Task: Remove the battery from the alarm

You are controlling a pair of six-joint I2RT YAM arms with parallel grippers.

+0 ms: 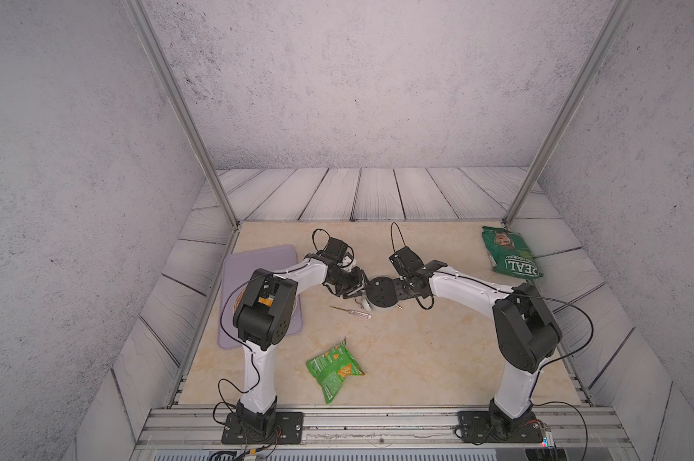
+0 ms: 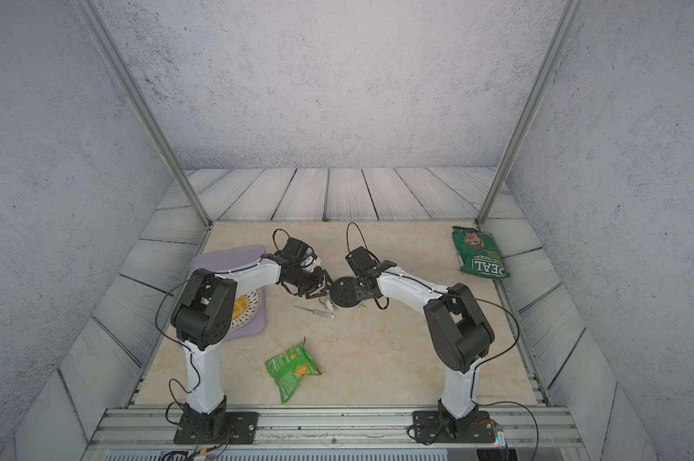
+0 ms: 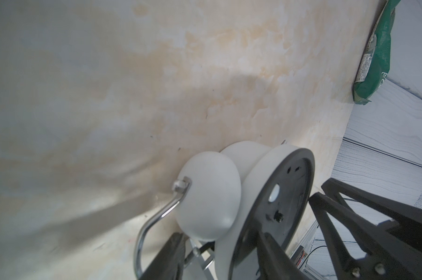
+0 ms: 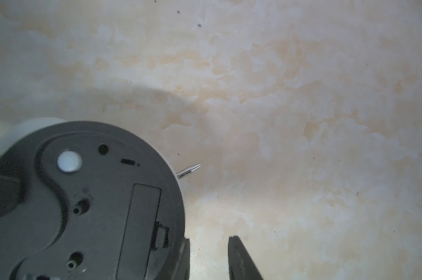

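The alarm clock (image 4: 98, 186) lies with its dark back up; its battery cover (image 4: 138, 228) is in place, a small latch at its right edge. Any battery is hidden. In the left wrist view the clock's white bell (image 3: 208, 196) and metal handle (image 3: 145, 228) show. My left gripper has its fingers on either side of the clock's rim; whether they press on it is unclear. Part open, my right gripper has a bare gap between its fingers, the left finger close to the clock's edge near the latch.
A screwdriver (image 1: 350, 311) lies just in front of the clock, and a metal tip (image 4: 189, 170) pokes out from under it. A green snack bag (image 1: 335, 371) lies nearer, another green bag (image 1: 510, 252) at back right. The lilac tray (image 1: 247, 265) is left.
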